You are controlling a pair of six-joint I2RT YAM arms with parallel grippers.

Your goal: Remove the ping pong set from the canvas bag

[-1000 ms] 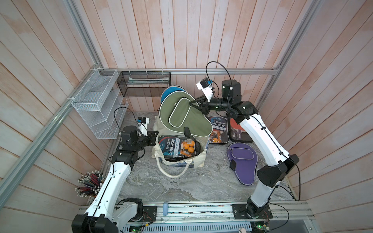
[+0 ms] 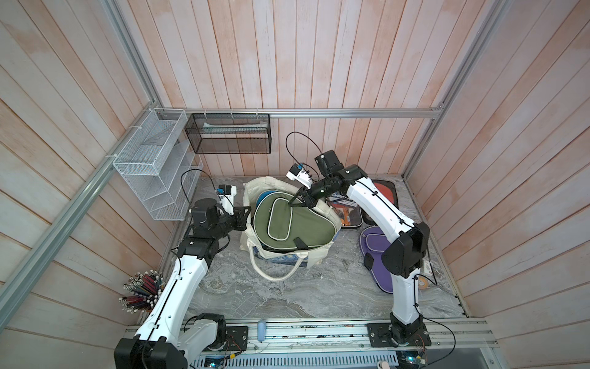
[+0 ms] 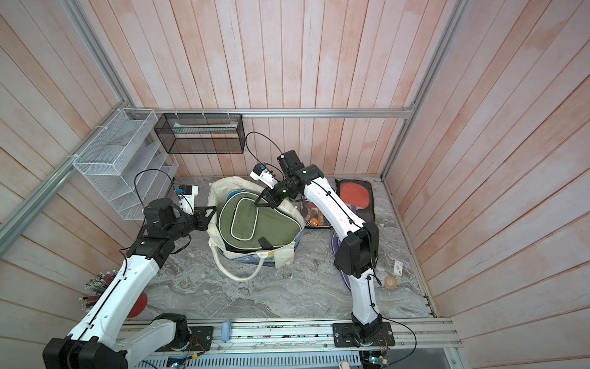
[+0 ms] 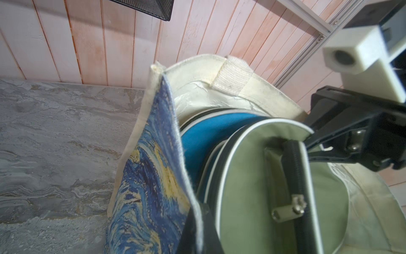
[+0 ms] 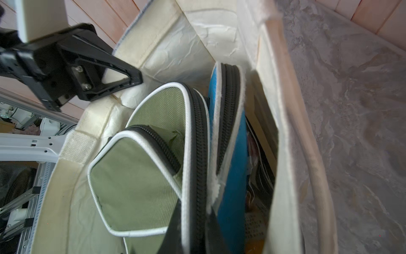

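The cream canvas bag (image 2: 295, 261) stands mid-table, its side painted blue and yellow (image 4: 152, 182). A green paddle case (image 2: 307, 227) lies in its mouth, with a blue case (image 5: 230, 190) tight behind it. At the bag's left rim my left gripper is shut on the thin canvas edge. My right gripper is over the bag, its fingers (image 5: 214, 232) part open on both sides of the green case's zipped edge. Whether they press on it cannot be told. The ping pong set inside is mostly hidden; an orange patch (image 5: 253, 246) shows low beside the blue case.
Right of the bag lie a purple case (image 2: 381, 270), a black set with an orange ball (image 3: 316, 215) and a red paddle case (image 3: 354, 195). White wire shelves (image 2: 156, 166) and a black basket (image 2: 228, 133) hang at left and back. The table just in front of the bag is clear.
The green and blue cases came down from above into the bag and now cover the boxed set with orange balls. My right gripper moved down and left with them. The left arm stayed still.
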